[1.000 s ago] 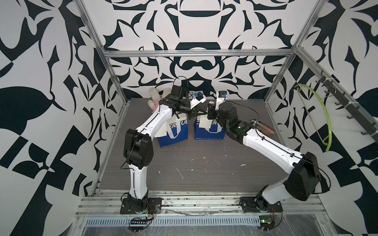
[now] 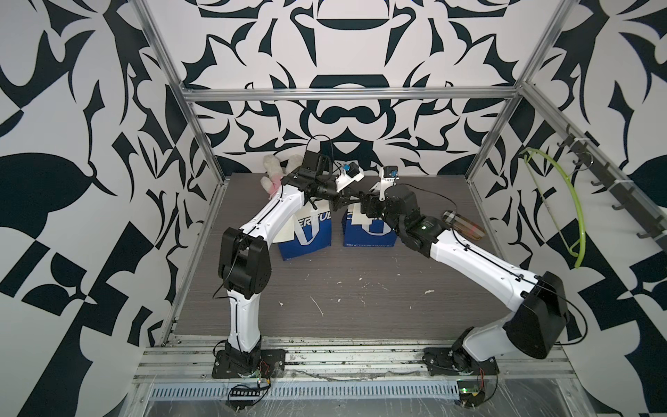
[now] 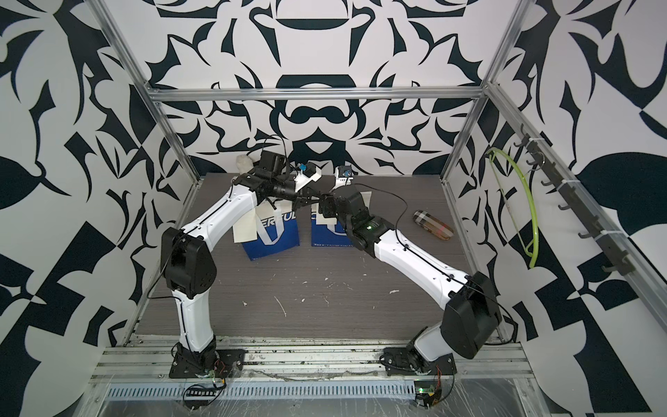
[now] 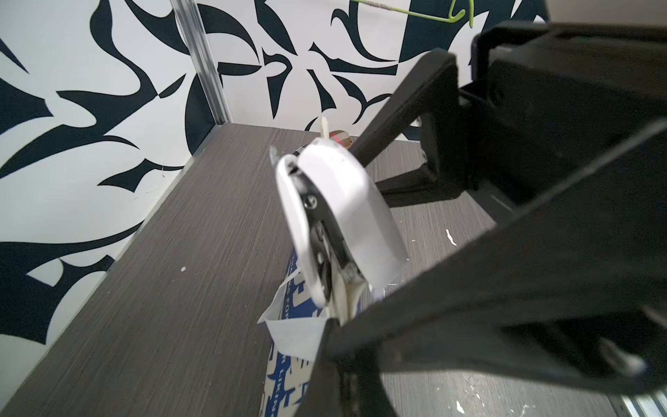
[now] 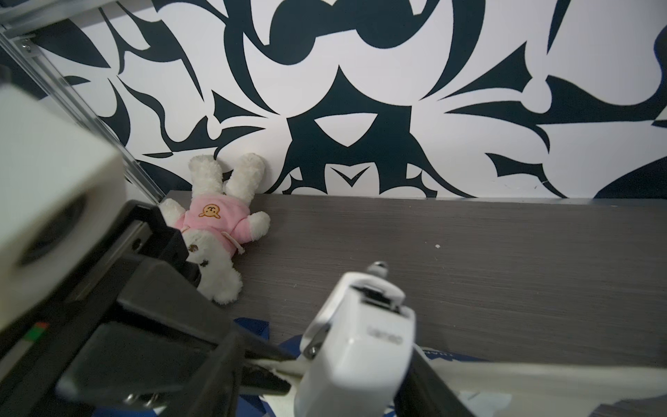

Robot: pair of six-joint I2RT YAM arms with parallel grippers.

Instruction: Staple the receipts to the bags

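Note:
Two blue bags stand in the middle: a left bag (image 2: 305,248) with a cream receipt (image 2: 283,231) at its left side, and a right bag (image 2: 370,238) with another receipt (image 2: 359,216) at its top edge. My left gripper is shut on that receipt at the bag's rim. A white stapler (image 4: 361,208) is held between the fingers of my right gripper. The stapler's mouth is at the rim, with cream paper appearing to reach into it. Whether a staple is in the paper is hidden.
A plush toy (image 5: 215,222) in a pink top lies at the back left. A brown cylindrical object (image 3: 433,225) rests at the right. A green hanger (image 2: 573,201) hangs on the right wall. The front of the table is free apart from small scraps.
My right gripper has moved slightly left, closer to the left gripper's fingertips, and its wrist has turned a little. The left arm and the bags look almost unmoved.

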